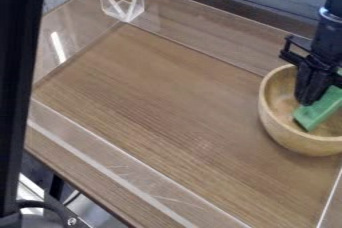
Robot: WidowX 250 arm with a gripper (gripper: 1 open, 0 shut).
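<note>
A tan bowl (282, 120) sits at the right side of the wooden surface, holding a green block (318, 112). My black gripper (307, 97) reaches down into the bowl from the upper right, its tip beside the green block. It is shut; whether it touches the block I cannot tell.
The middle and left of the wooden surface (160, 92) are mostly clear. A small clear V-shaped piece (123, 8) stands at the back left. A grey wall runs along the back, and a dark vertical shape fills the left edge.
</note>
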